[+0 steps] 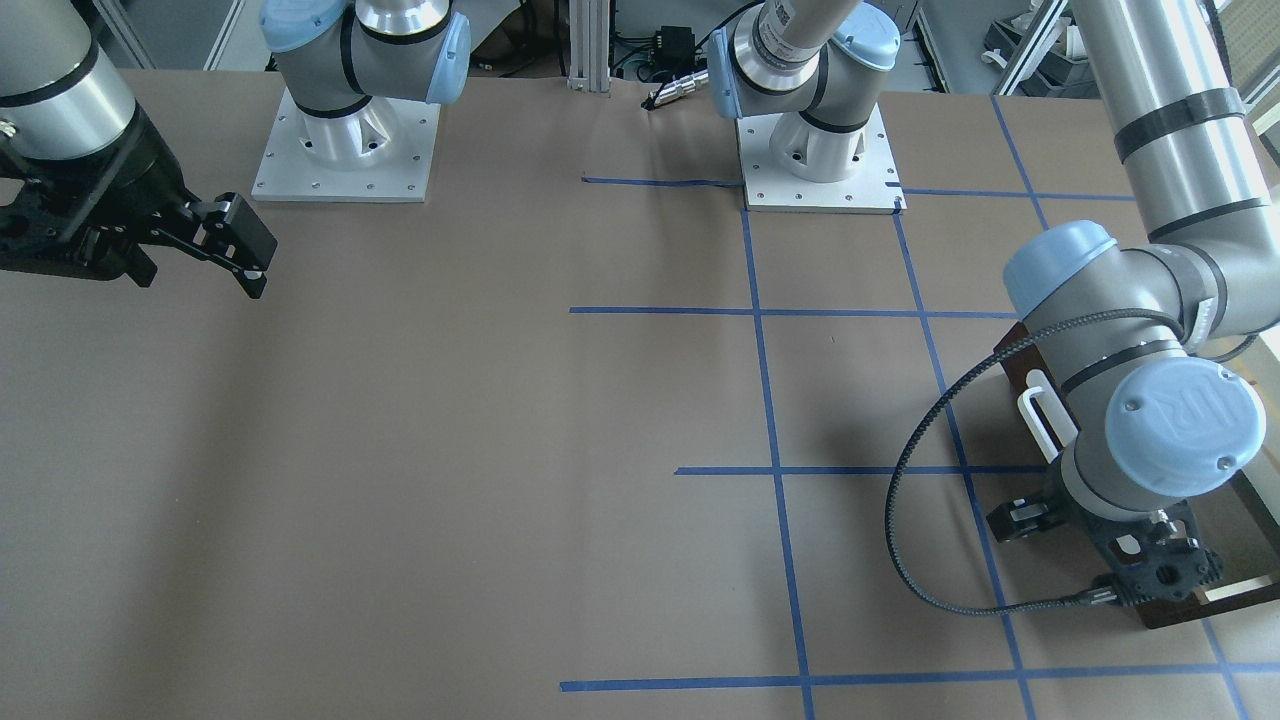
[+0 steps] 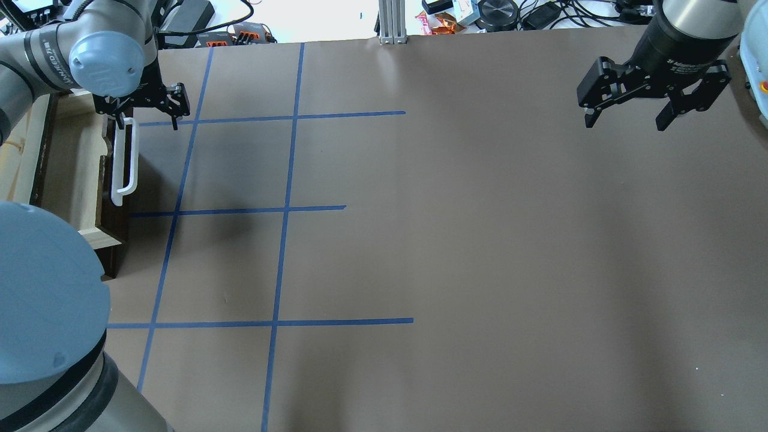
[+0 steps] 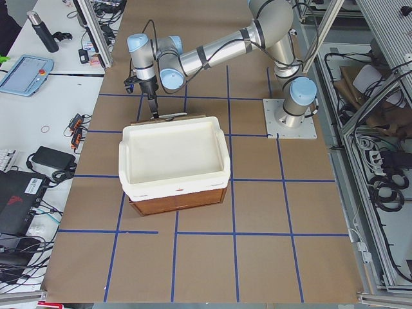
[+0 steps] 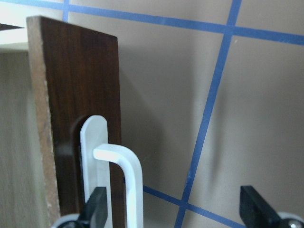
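Note:
A dark wooden box (image 4: 78, 61) with a pale open interior and a white handle (image 4: 130, 166) stands at the right of the front view and the left of the top view. My gripper (image 2: 147, 119) is above the box's handle end, its fingertips (image 4: 254, 204) wide apart in the wrist view, with the handle near the left finger. The gripper is open and holds nothing visible. In the left view a white tray (image 3: 174, 154) lies on a wooden base beside the arm.
A second black gripper (image 2: 648, 86) hangs over the far side of the table (image 2: 468, 252). Other arm bases stand at the back in the front view. The taped middle of the table is clear.

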